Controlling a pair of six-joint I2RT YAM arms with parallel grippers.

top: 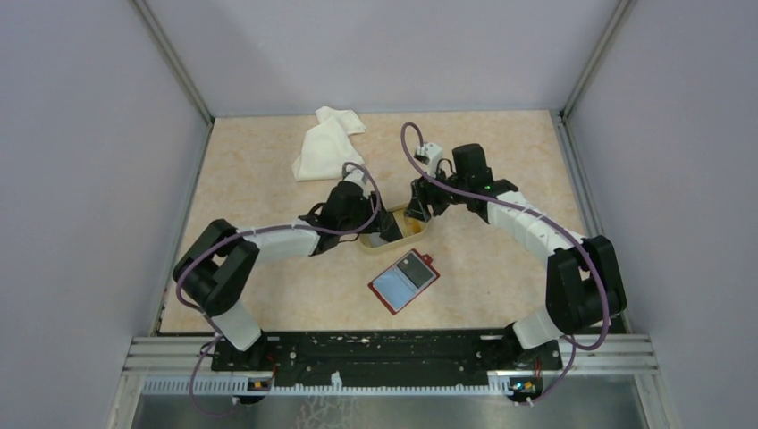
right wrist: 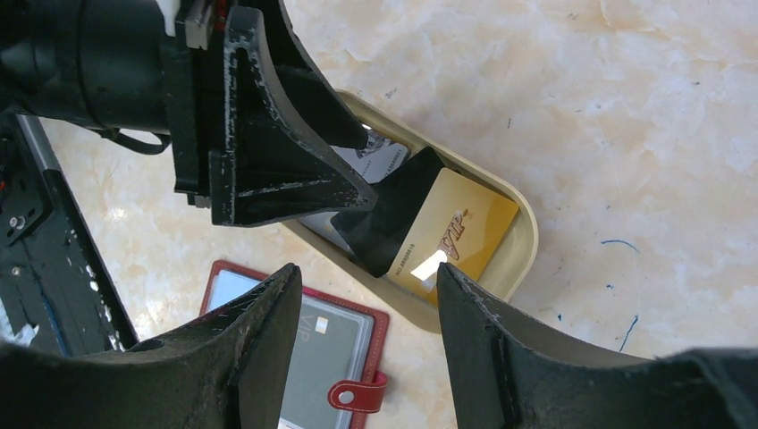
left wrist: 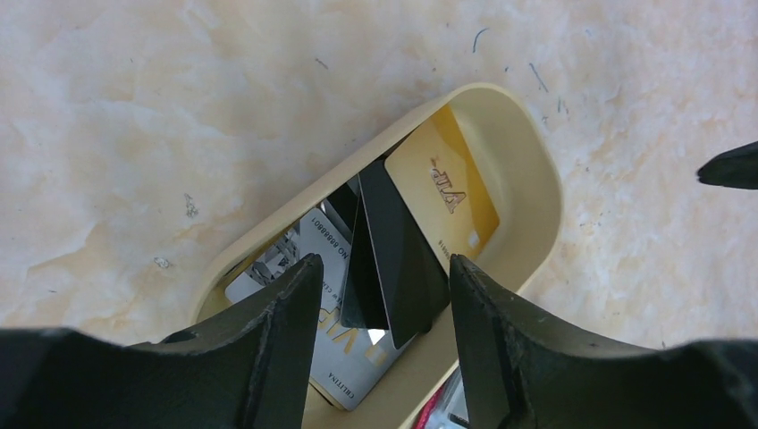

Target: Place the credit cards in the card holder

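A cream oval tray (right wrist: 527,228) holds the cards. Its gold card (right wrist: 456,232) lies at one end, a black card (right wrist: 391,214) leans beside it, and silver cards (left wrist: 326,259) lie at the other end. My left gripper is open over the tray, with the black card visible between and beyond its fingers. My right gripper is also open, above the tray's gold-card end, holding nothing. The red-edged card holder (top: 405,281) lies flat in front of the tray; a grey panel lettered VIP (right wrist: 326,335) shows in it.
A white cloth (top: 327,147) lies at the back left. Both grippers are close together above the tray, the left gripper's fingers (right wrist: 304,183) reaching across the right wrist view. The table's right side and front left are clear.
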